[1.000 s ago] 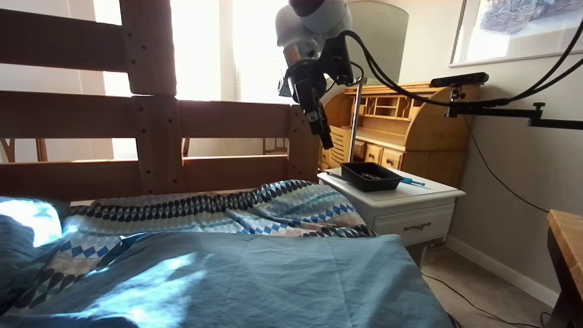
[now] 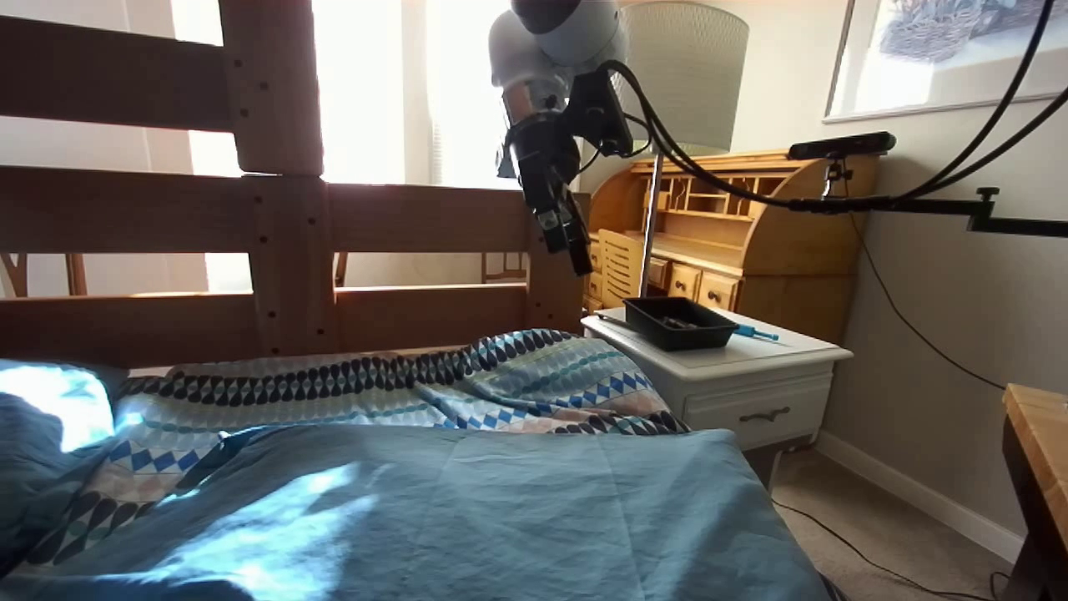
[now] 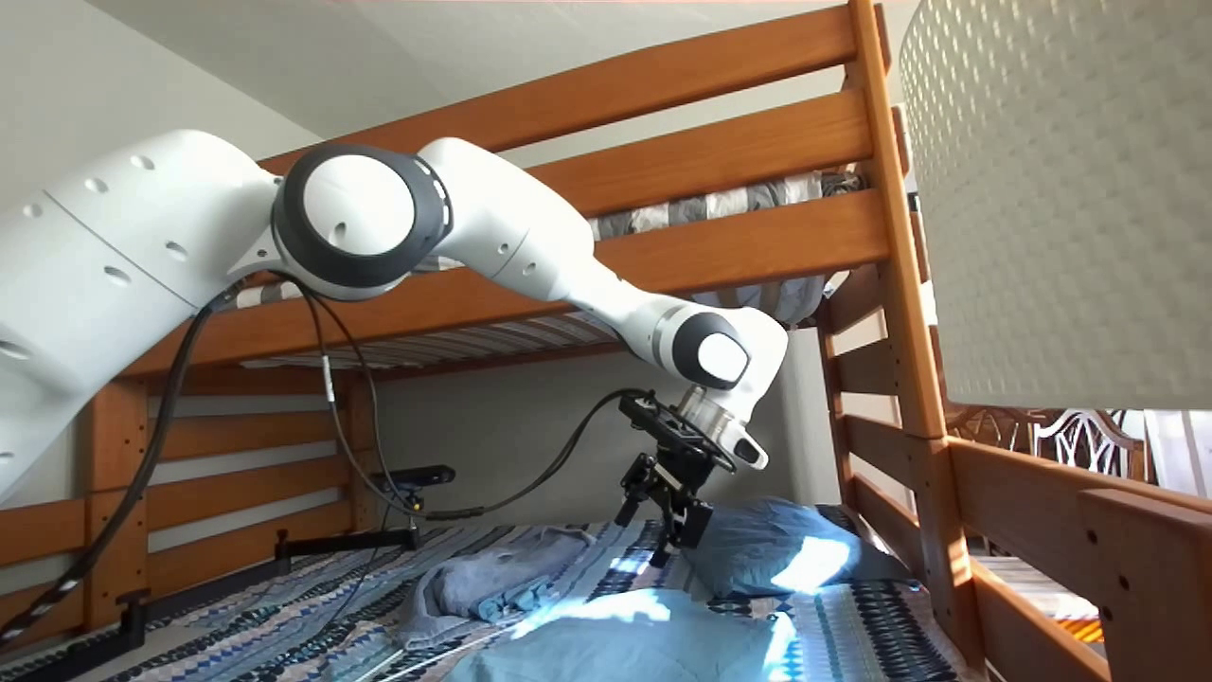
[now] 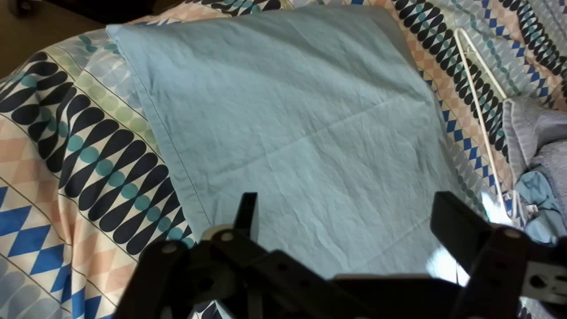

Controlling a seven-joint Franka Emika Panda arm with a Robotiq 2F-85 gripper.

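My gripper stands open in the wrist view, its two dark fingers wide apart and only air between them. Beneath it a blue pillowcase-like cloth (image 4: 319, 117) lies spread on the patterned bedding (image 4: 114, 175). Exterior view 1 has the gripper (image 2: 581, 265) high over the far side of the bed, well clear of the blue cloth (image 2: 501, 491). Seen from exterior view 2, the gripper (image 3: 672, 540) points down in front of a blue pillow (image 3: 773, 546).
A white hanger (image 4: 481, 106) and crumpled grey clothing (image 4: 542, 138) lie on the bed's right in the wrist view. Wooden bed rails (image 2: 430, 219) stand behind the gripper. A white nightstand (image 2: 771, 351) carries a black tray (image 2: 681, 335). The upper bunk (image 3: 739, 244) overhangs the arm.
In exterior view 1 the arm and gripper have shifted slightly to the left, with the cable following. The bedding and the cloth have stayed as they were.
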